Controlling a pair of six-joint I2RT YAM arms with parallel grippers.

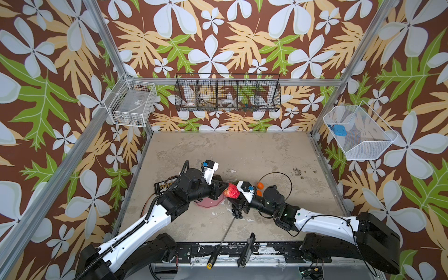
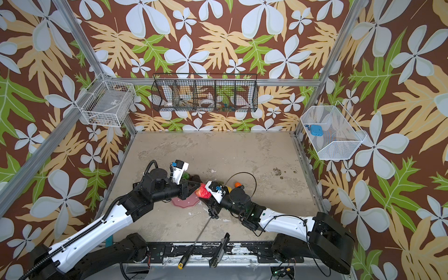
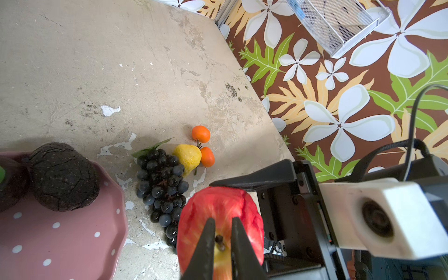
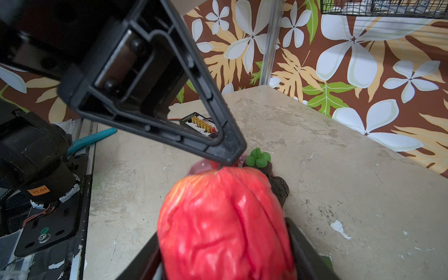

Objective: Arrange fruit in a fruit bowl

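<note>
A red fruit (image 3: 219,205) is held in my right gripper (image 1: 239,192), between the two grippers above the table. My left gripper (image 1: 219,190) is at the fruit's left side; in the left wrist view its fingertips overlap the fruit, and its opening is unclear. A pink dotted bowl (image 3: 79,238) holds dark round fruits (image 3: 63,182). Beside it lie black grapes (image 3: 161,186), a lemon (image 3: 185,157) and small orange fruits (image 3: 200,134).
Wire baskets (image 1: 130,102) hang on the walls, with a white mesh one (image 1: 359,140) at right. A long rod with a yellow-ended handle (image 1: 214,254) lies at the front edge. The table's back half is clear.
</note>
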